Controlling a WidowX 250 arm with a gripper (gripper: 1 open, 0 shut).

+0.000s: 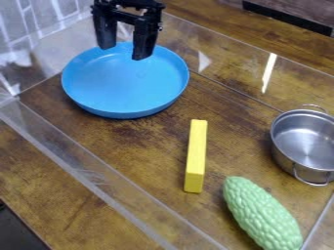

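Note:
My black gripper (125, 44) hangs at the top of the view over the back part of a blue plate (124, 88), its two fingers spread open. I see nothing held between them.
A yellow bar (196, 156) lies upright in view on the wooden table, right of centre. A green, bumpy bitter melon (261, 210) lies at the bottom right, and a steel pot (306, 142) stands at the right edge. The lower-left table is clear.

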